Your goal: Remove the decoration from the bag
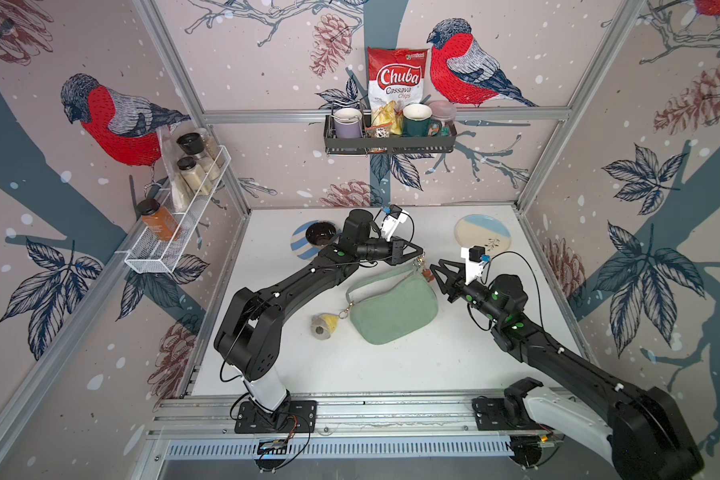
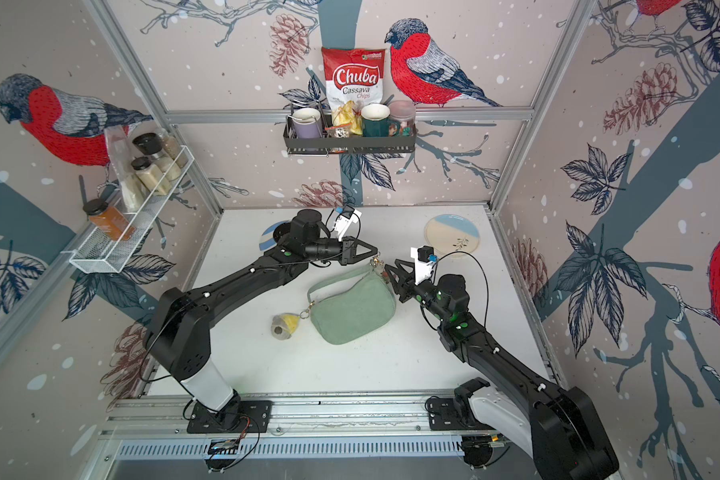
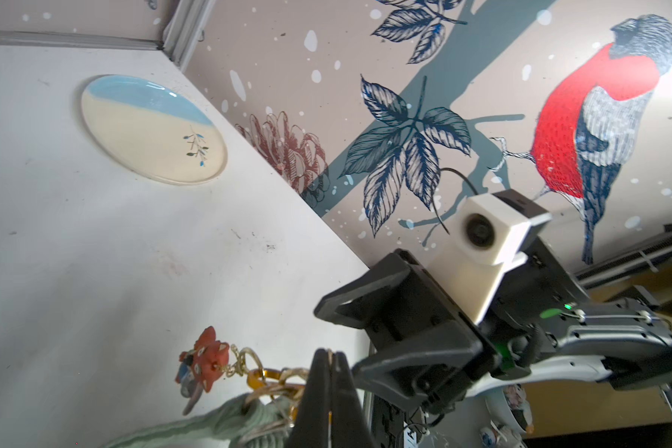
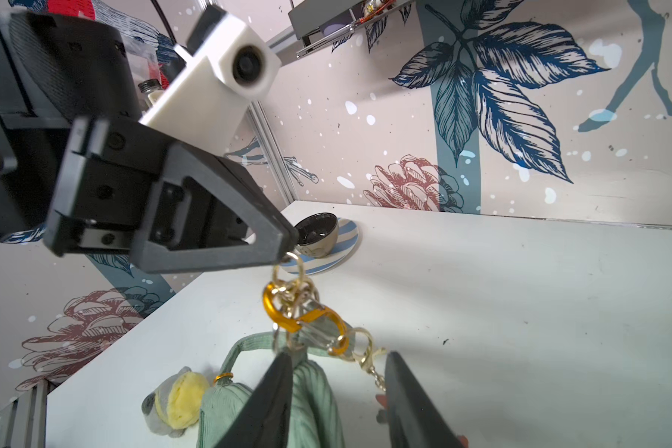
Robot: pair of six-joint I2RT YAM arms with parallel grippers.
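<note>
The green bag lies on the table, its strap end raised at my left gripper. In the right wrist view a metal ring hangs from my left gripper's shut fingertips, with an orange clip and chain below it. The decoration's red charm dangles beside them in the left wrist view. My right gripper stands open just right of the clip and charm, its fingertips apart.
A grey-yellow toy lies left of the bag. A striped plate with a dark bowl is at back left, a cream plate at back right. The front of the table is clear.
</note>
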